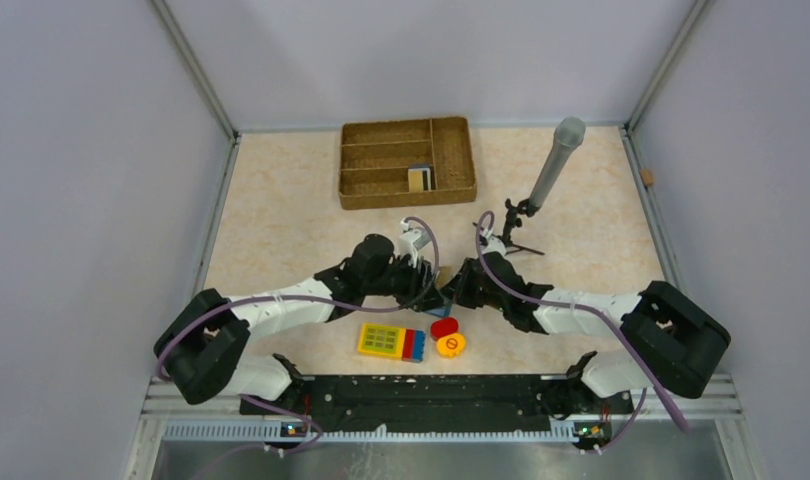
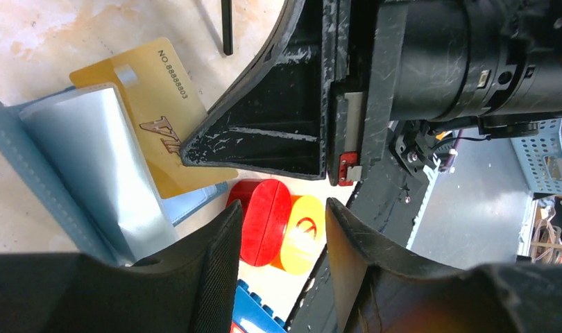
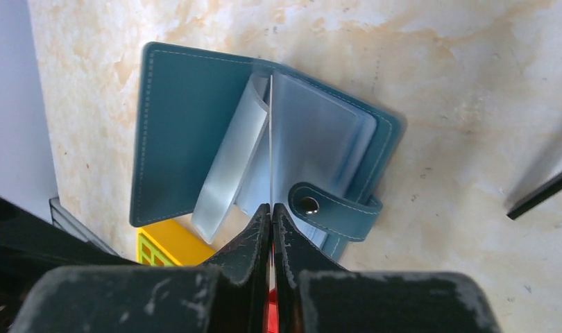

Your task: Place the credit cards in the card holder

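Note:
The blue card holder [image 3: 181, 125] lies spread on the table, a clear sleeve flap [image 3: 233, 159] raised along its middle. My right gripper is shut on a gold card, which shows there only as a thin upright edge. In the left wrist view the gold card [image 2: 153, 104] faces the camera, the right fingertip against it. Its left side passes behind the pale raised sleeve; how deep it sits cannot be told. My left gripper is open beside the holder, nothing between its fingers. From above, both hands largely cover the holder [image 1: 439, 309].
A brown divided box [image 1: 406, 201] with cards inside stands at the back. To the right rises a microphone on a stand [image 1: 556, 165]. A yellow toy [image 1: 381, 340], a red block [image 1: 443, 328] and an orange block [image 1: 450, 345] lie close in front.

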